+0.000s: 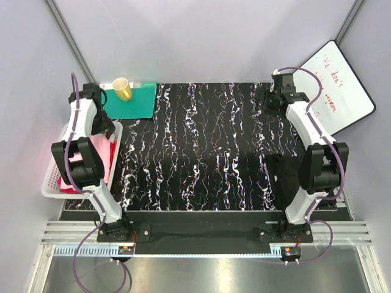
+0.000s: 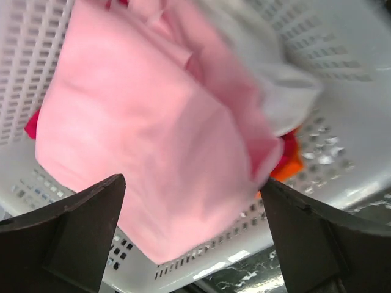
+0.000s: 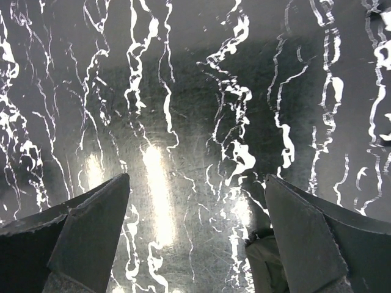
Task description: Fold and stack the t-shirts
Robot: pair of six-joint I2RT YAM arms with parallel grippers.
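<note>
Inside the white basket (image 1: 51, 183) at the left, a pink shirt (image 2: 140, 128) lies crumpled on top. A white cloth (image 2: 278, 85) and bits of red and orange cloth (image 2: 293, 165) show beside and beneath it. My left gripper (image 1: 105, 129) hangs over the basket, open, its fingers (image 2: 73, 238) spread above the pink shirt. Whether they touch the cloth I cannot tell. Far off at the right rear, my right gripper (image 1: 264, 101) is open above bare table, nothing between its fingers.
A black cloth (image 1: 284, 177) lies at the right front under the right arm. Back left are a green board (image 1: 137, 104) and a yellow mug (image 1: 122, 90). A whiteboard (image 1: 335, 88) leans at the back right. The table's middle (image 1: 195, 146) is clear.
</note>
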